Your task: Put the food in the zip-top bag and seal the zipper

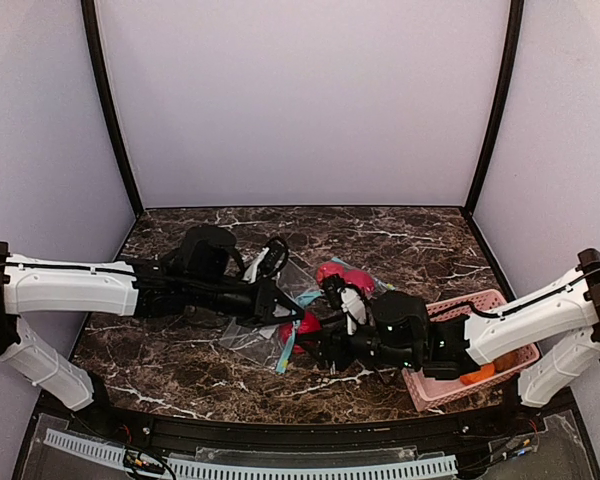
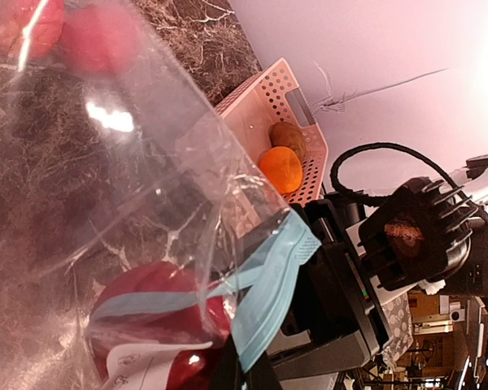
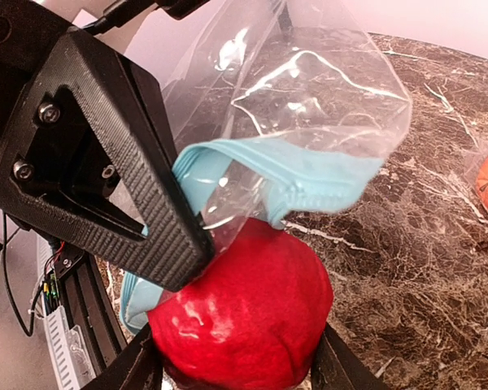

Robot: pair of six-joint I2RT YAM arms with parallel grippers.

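Note:
A clear zip bag [image 1: 248,335] with blue zipper strips hangs between the grippers at the table's middle. My left gripper [image 1: 292,316] is shut on the bag's edge at the blue zipper [image 2: 268,292]. My right gripper is shut on a red round food, which sits at the bag's mouth, partly behind the plastic and zipper in the left wrist view. Behind, more red fruit [image 1: 355,280] lies in plastic with a blue strip.
A pink basket [image 1: 430,395] at the right holds an orange [image 2: 281,168] and a brown potato-like item [image 2: 287,135]. Bare marble table [image 1: 180,385] lies in front and at the back.

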